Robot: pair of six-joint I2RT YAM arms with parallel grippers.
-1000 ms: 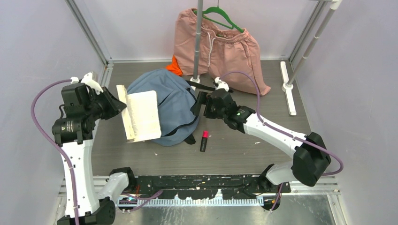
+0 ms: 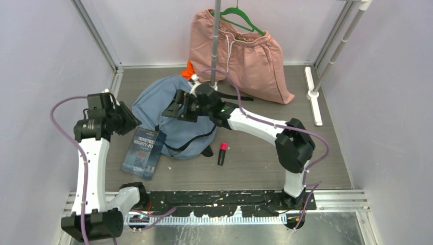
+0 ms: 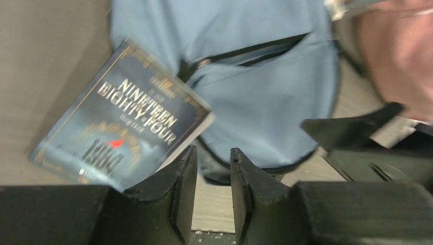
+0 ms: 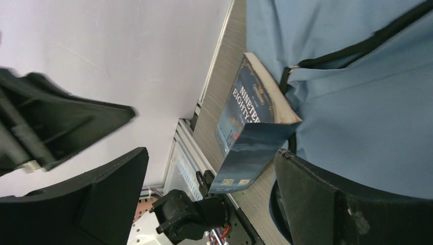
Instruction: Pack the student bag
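The blue bag (image 2: 178,127) lies on the grey floor, a dark zip slit (image 3: 260,53) across its upper side. At its left front rests the dark blue book (image 2: 143,153), title up and partly against the bag. In the right wrist view one cover panel of the book (image 4: 250,153) hangs away from the pages. My left gripper (image 2: 137,121) is above the book's back edge, its fingers (image 3: 186,189) slightly apart and empty. Over the bag's middle, my right gripper (image 2: 175,104) is wide open, with nothing held between its fingers.
A black marker with a pink-red cap (image 2: 222,154) lies right of the bag. Behind hang pink clothes (image 2: 250,61) on a green hanger (image 2: 245,20), beside a grey pole (image 2: 215,46). Orange cloth (image 2: 188,70) shows behind the bag. The right floor is otherwise clear.
The book was in my left gripper; it now lies at the bag's front. My right gripper has moved left over the bag.
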